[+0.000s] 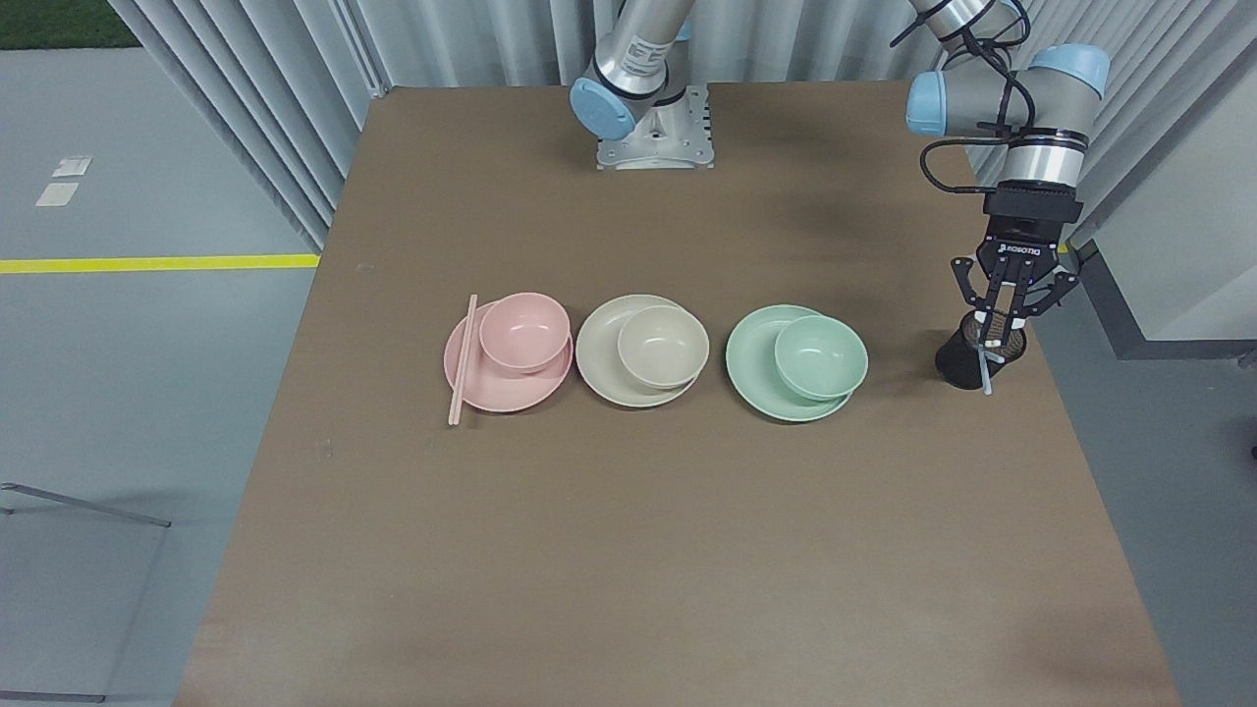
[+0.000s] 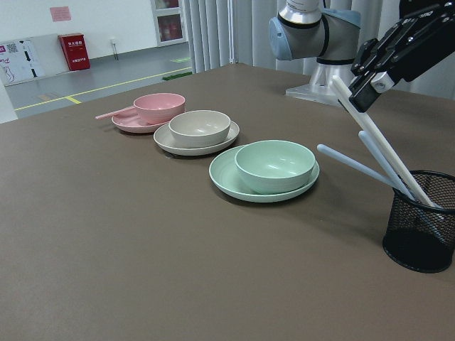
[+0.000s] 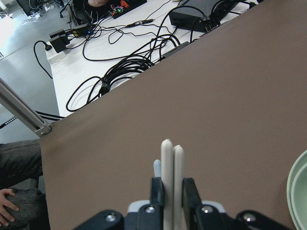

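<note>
At the right of the table stands a black mesh holder containing long sticks, pale blue ones and white ones. My gripper is over it, shut on two white chopsticks, seen between the fingers in the wrist view; their lower ends are inside the holder in the left view. A pale blue tip shows behind them.
Left of the holder sit a mint plate with bowl, a cream plate with bowl, and a pink plate with bowl and pink chopsticks. The table front is clear. My own arm stands at the back.
</note>
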